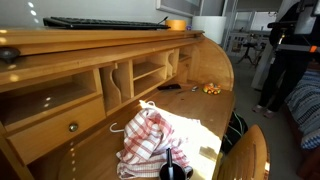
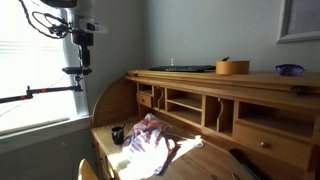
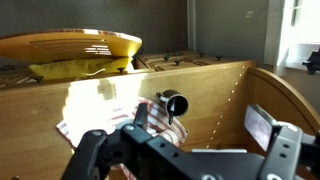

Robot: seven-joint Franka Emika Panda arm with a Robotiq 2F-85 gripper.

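Observation:
My gripper point(image 2: 76, 73) hangs high at the left in exterior view 2, well above the desk and apart from everything on it. In the wrist view, its dark parts fill the bottom edge; the state of the fingers is unclear. A red-and-white checked cloth point(image 1: 152, 138) lies crumpled on the desktop. Beside it stands a dark mug point(image 3: 174, 104), with a dark handle-like piece sticking up from it. Exterior view 1 cuts the mug off at its lower edge, while exterior view 2 shows it left of the cloth point(image 2: 150, 135).
A wooden desk point(image 2: 205, 160) has cubbies and a drawer point(image 1: 62, 128) along its back. On its upper shelf rest a keyboard point(image 1: 105, 23) and an orange round box point(image 2: 232, 67). Small colourful items point(image 1: 211, 88) lie at the far end. A chair back point(image 1: 247, 155) stands at the front.

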